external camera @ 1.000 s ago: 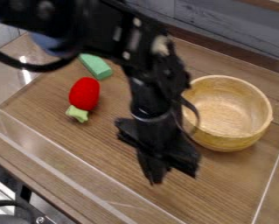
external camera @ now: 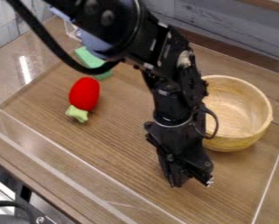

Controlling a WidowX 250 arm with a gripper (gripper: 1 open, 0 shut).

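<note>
My gripper [external camera: 174,175] is low over the front middle of the wooden table [external camera: 72,153], just left of and in front of a yellow bowl [external camera: 237,103]. Its black body hides the fingertips and what may be between them, so I cannot tell how the fingers stand.
A red object [external camera: 83,93] with a pale green end lies at the left, and a green block [external camera: 93,58] is behind it, partly behind my arm. A wall runs along the back. The left front and right front of the table are clear.
My arm and gripper have shifted slightly and look narrower and lower near the table. The bowl, red object and green block have not visibly moved.
</note>
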